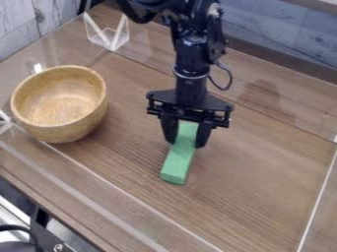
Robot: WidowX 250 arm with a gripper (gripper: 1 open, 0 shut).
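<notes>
The black gripper is over the upper end of a green elongated block, shut on it. The block lies lengthwise toward the front on the wooden table, its lower part uncovered.
A large tan bowl stands at the left. A white wire-like object is near the back left. The table is clear to the right and in front, with a white rim along its edges.
</notes>
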